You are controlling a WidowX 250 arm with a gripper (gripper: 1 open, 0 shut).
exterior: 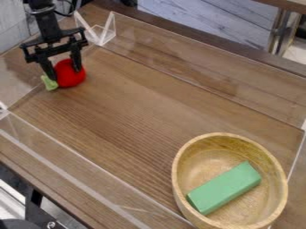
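My black gripper (60, 59) is lowered at the left, its dark fingers around the top of a red round object (70, 77) that has a green part (49, 82) on its left side. Whether the fingers touch or grip it is unclear in this small view. At the lower right a wooden bowl (182, 172) holds a green block (224, 189).
The wooden table (149, 103) is clear across its middle. A pale strip runs along the left edge, and a wooden ledge (275, 9) is at the top right.
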